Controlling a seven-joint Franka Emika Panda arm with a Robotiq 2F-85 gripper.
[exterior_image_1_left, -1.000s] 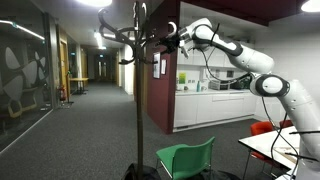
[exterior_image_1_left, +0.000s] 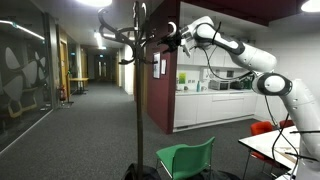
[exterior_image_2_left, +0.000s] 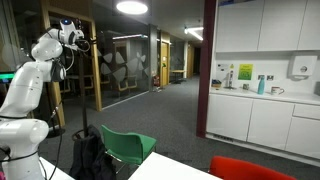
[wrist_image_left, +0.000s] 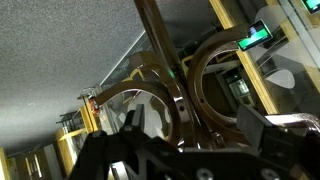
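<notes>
A tall dark coat stand (exterior_image_1_left: 139, 100) rises through exterior view 1, with curved hooks at its top. Reaching over from the right, the arm holds my gripper (exterior_image_1_left: 166, 43) high up beside those hooks. The wrist view shows curved, glossy brown hook loops (wrist_image_left: 199, 88) of the stand beyond the gripper. Its dark fingers (wrist_image_left: 252, 126) stand wide apart at the lower edge, open, and I see no object held. Whether a finger touches the stand, I cannot tell.
A green chair (exterior_image_1_left: 187, 160) stands right of the pole, and a red chair (exterior_image_1_left: 262, 128) is by the white table (exterior_image_1_left: 275, 145). White kitchen cabinets (exterior_image_1_left: 205, 107) line the back. The corridor floor (exterior_image_1_left: 85, 125) at left is clear.
</notes>
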